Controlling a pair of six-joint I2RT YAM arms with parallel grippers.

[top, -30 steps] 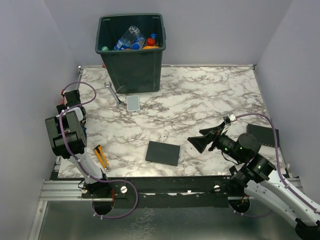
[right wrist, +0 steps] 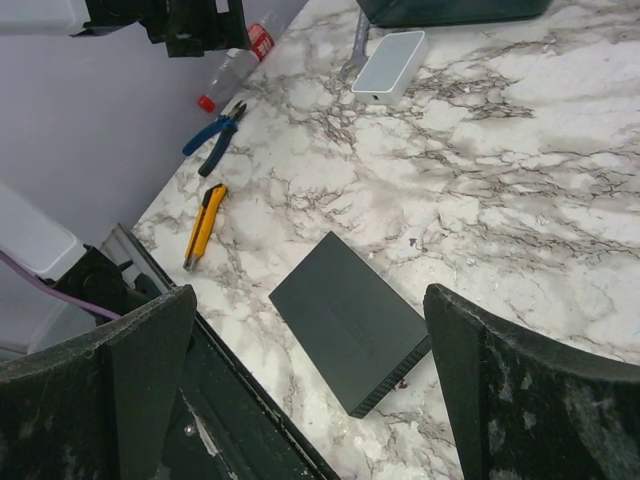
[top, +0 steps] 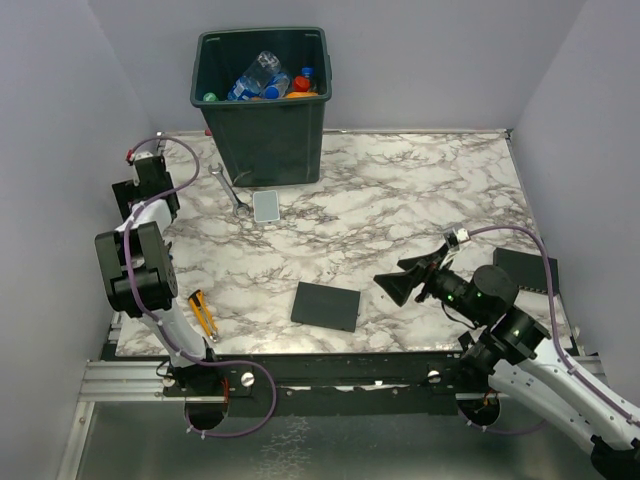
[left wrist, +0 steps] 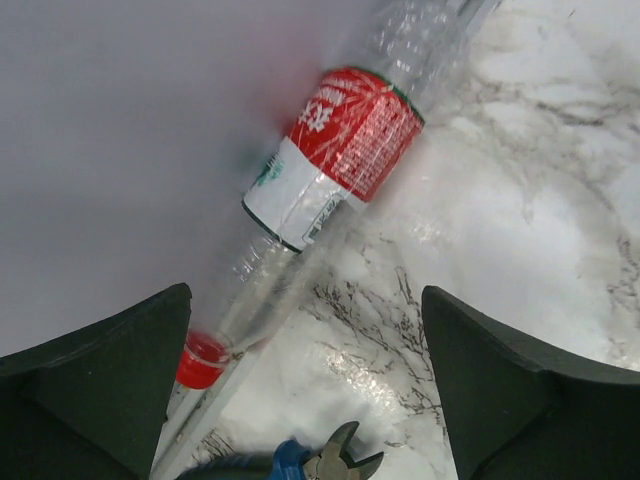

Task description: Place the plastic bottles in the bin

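Note:
A clear plastic bottle [left wrist: 345,150] with a red and white label and a red cap lies along the left wall, its cap end toward the pliers in the left wrist view. My left gripper is open above it, with the fingers apart on either side of the view and nothing held. From above, the left arm mostly hides this bottle. The dark green bin [top: 265,140] at the back holds several bottles [top: 262,72]. Over the right part of the table, my right gripper [top: 393,285] stands open and empty, well away from the bottle.
Blue pliers [right wrist: 215,137] and a yellow cutter [top: 203,315] lie along the left side. A wrench [top: 232,190] and a small white box [top: 266,207] sit before the bin. One dark box [top: 326,305] lies at front centre, another [top: 527,270] at the right edge. The back right is clear.
The left gripper has shifted slightly toward the right and away from the left wall, its hand turning a little. The right arm and the objects on the table stay where they were.

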